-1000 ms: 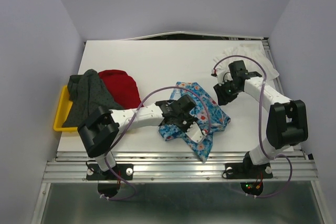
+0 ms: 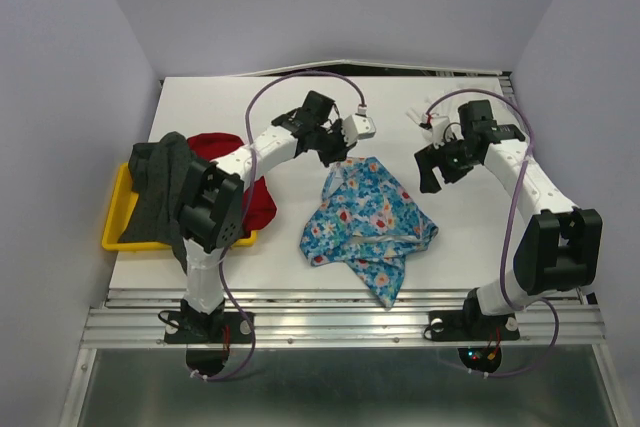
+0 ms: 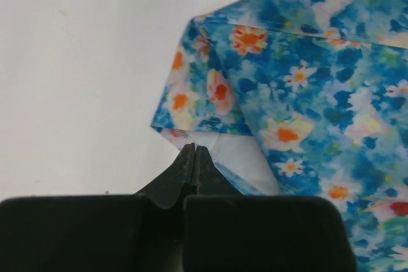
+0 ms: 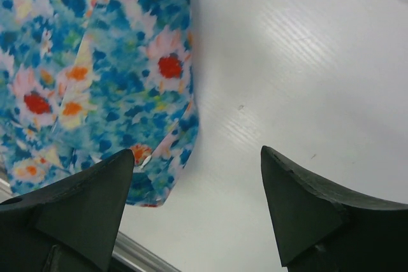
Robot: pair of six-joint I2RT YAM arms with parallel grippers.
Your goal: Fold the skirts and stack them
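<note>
A blue floral skirt lies spread in the middle of the table, with folds, a turned corner showing pale underside, and a strip hanging over the front edge. My left gripper is shut over the skirt's folded corner at its back left, nothing visible between its fingertips. My right gripper stands right of the skirt, part open with empty space between its fingers; in the right wrist view the skirt's edge is left of centre.
A yellow tray at the left holds dark grey cloth and red cloth. White cloth lies at the back right, mostly behind the right arm. The back middle is clear.
The left arm has swung back from over the skirt's front to its back-left corner. The right arm has shifted slightly back and right. The skirt looks little changed.
</note>
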